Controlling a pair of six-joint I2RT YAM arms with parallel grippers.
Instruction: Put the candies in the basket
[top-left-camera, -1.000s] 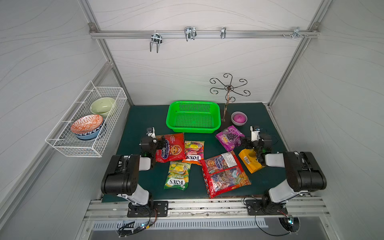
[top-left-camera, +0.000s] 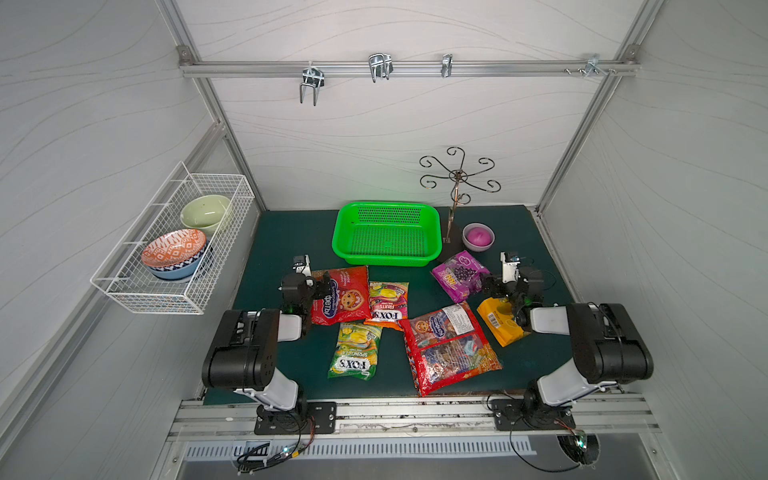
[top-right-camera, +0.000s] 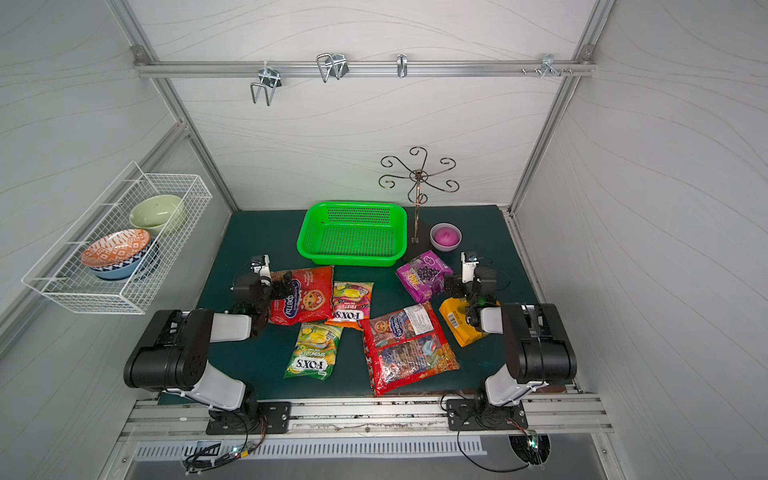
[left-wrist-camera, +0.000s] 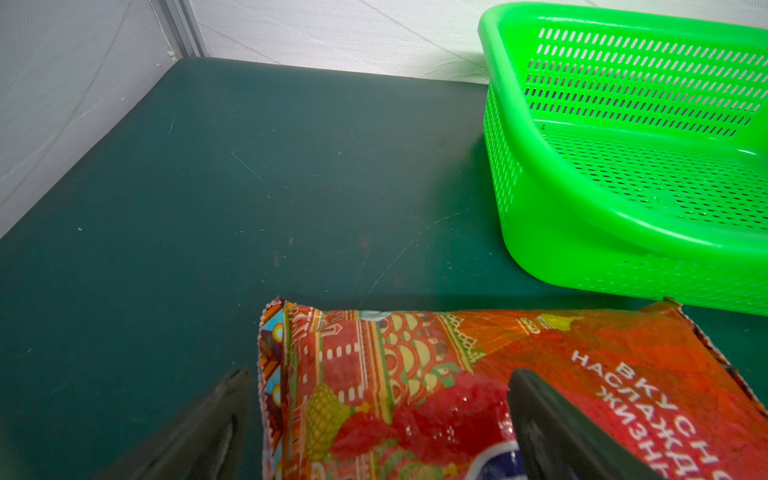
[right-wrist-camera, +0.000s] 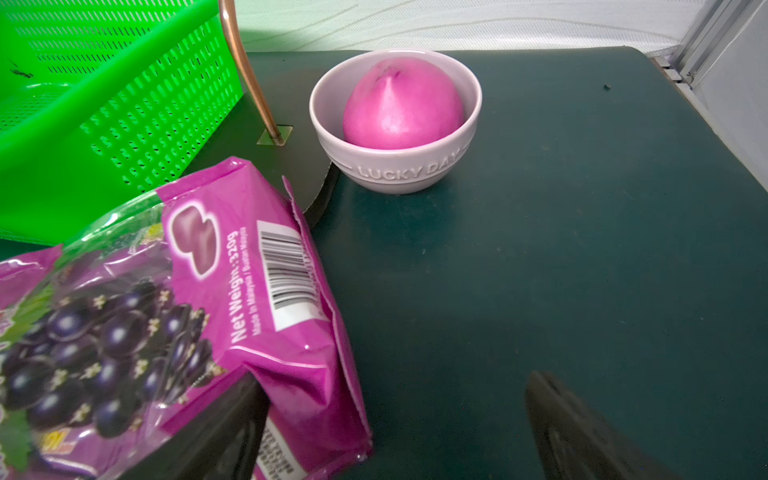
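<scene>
An empty green basket (top-left-camera: 386, 232) stands at the back centre. Candy bags lie before it: red (top-left-camera: 345, 296), orange Fox's (top-left-camera: 387, 304), green Fox's (top-left-camera: 354, 349), purple grape (top-left-camera: 456, 274), large red (top-left-camera: 449, 349) and yellow (top-left-camera: 501, 324). My left gripper is open over the red bag at left, nothing held. My right gripper is open beside the purple bag, above the yellow one in the top views, nothing held.
A pink object (right-wrist-camera: 402, 104) sits in a bowl at the back right, beside a thin metal stand (top-left-camera: 450, 216). A wire rack (top-left-camera: 112, 284) with bowls hangs on the left wall. The back-left table (left-wrist-camera: 336, 176) is clear.
</scene>
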